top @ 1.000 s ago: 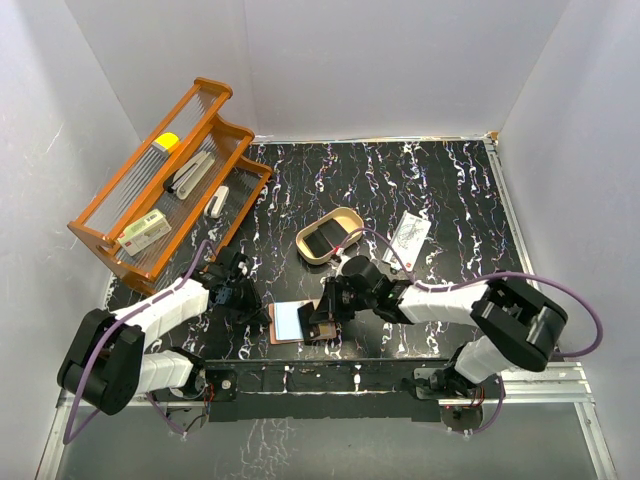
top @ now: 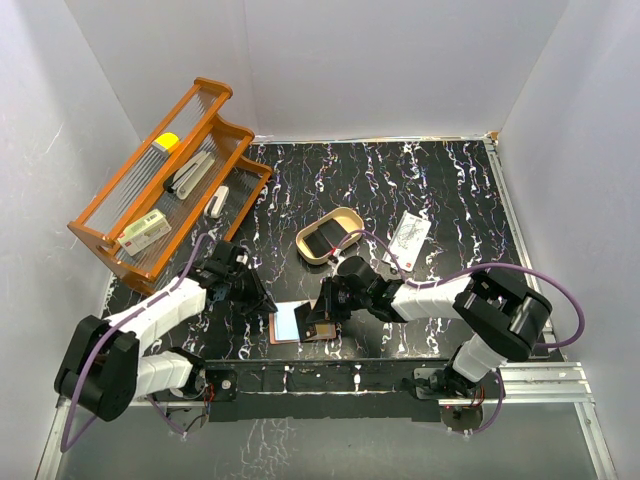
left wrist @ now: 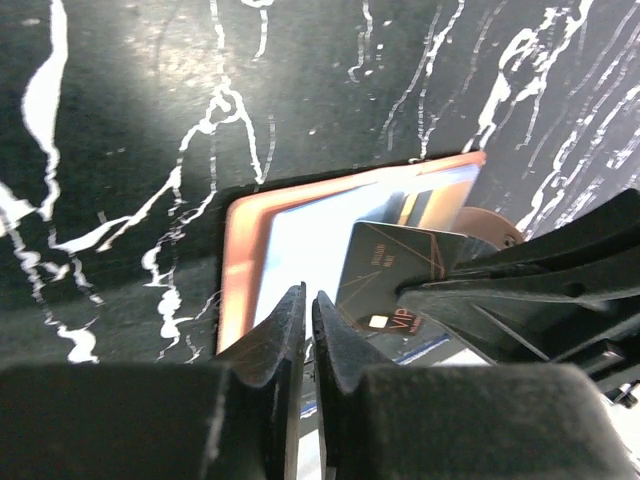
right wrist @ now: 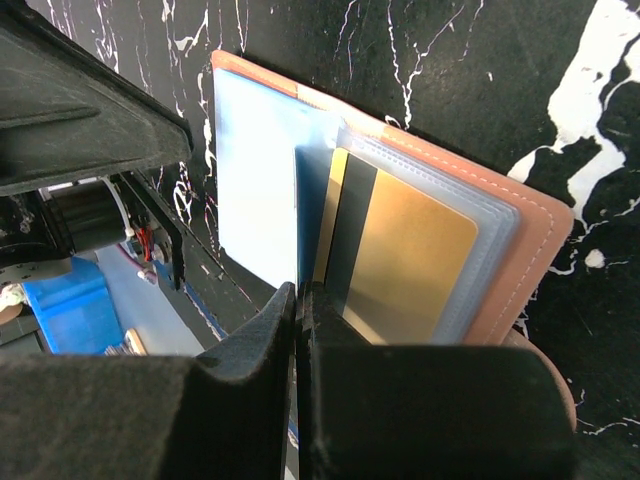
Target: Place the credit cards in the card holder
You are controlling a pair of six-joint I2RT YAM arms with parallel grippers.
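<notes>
The open tan card holder (top: 286, 337) lies near the table's front edge, with clear sleeves inside. A gold card with a black stripe (right wrist: 415, 262) is in one sleeve. My right gripper is shut on a thin black card (left wrist: 390, 275) marked VIP. The card stands edge-on over the holder's middle, beside the gold card; how deep its lower edge reaches is unclear. My left gripper is shut, nothing visible between its fingers, close to the holder's left side in the top view (top: 271, 309).
A wicker basket (top: 304, 252) with black cards inside stands behind the holder. A white keyboard-like panel (top: 409, 240) lies to its right. At the back left, a wooden rack (top: 150, 185) holds a stapler and boxes. The rear right of the table is free.
My left gripper has shifted slightly right, toward the holder. The right arm has drawn in a little at the elbow, while its gripper stays over the holder with the black card.
</notes>
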